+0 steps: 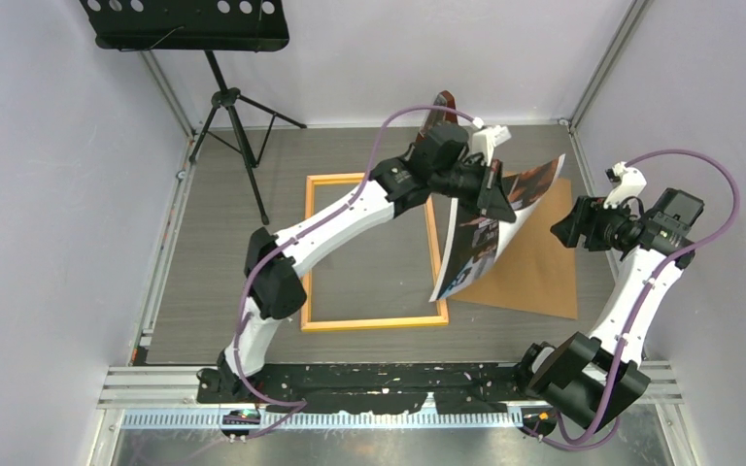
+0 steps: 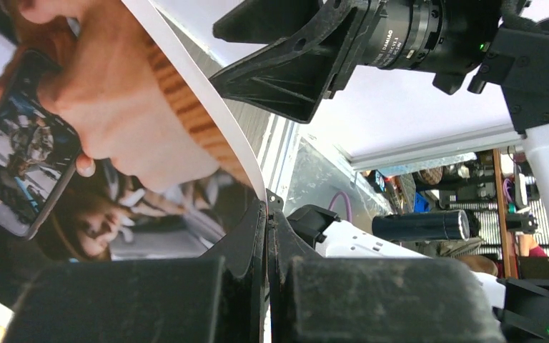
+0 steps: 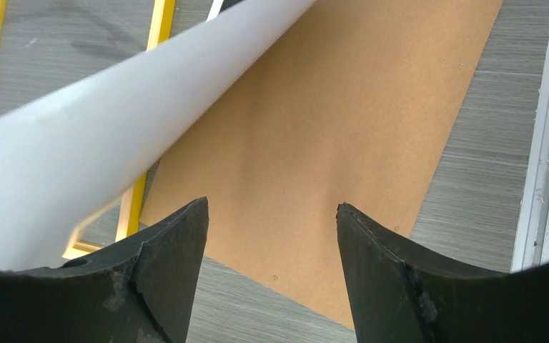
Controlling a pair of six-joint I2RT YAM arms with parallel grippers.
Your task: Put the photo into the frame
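Observation:
My left gripper [image 1: 501, 216] is shut on the right edge of the large photo [image 1: 473, 249], which is lifted and bent. In the left wrist view the photo [image 2: 114, 143] curves up to the tips of the shut left gripper. To the right, my right gripper [image 1: 561, 233] stands open, clear of the photo; its right wrist view shows nothing between the fingers. The empty yellow wooden frame [image 1: 374, 324] lies flat left of the photo, partly covered by my left arm.
A brown board [image 1: 544, 272] lies on the floor beneath the photo. Behind my left gripper, a metronome [image 1: 447, 100] is mostly hidden. The black music stand [image 1: 228, 99] stands at the back left. Floor left of the frame is free.

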